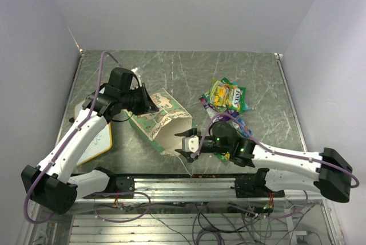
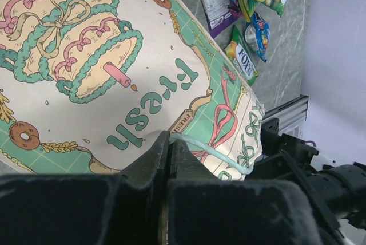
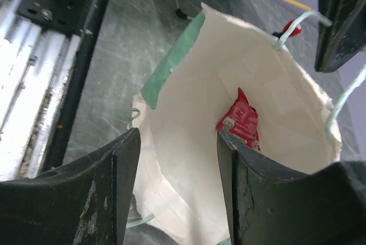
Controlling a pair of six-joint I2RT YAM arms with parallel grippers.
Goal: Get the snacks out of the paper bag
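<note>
The paper bag [image 1: 157,125] lies on its side, mouth toward the right front. My left gripper is shut on the bag's cord handle at the upper side. My right gripper stands open at the bag's mouth. Inside, deep in the bag, a red snack pack [image 3: 239,123] shows in the right wrist view; in the top view it is hidden.
A pile of snack packs [image 1: 226,95] lies right of the bag, partly under the right arm. A white board [image 1: 94,142] with a yellow edge lies at left. The back of the table is clear.
</note>
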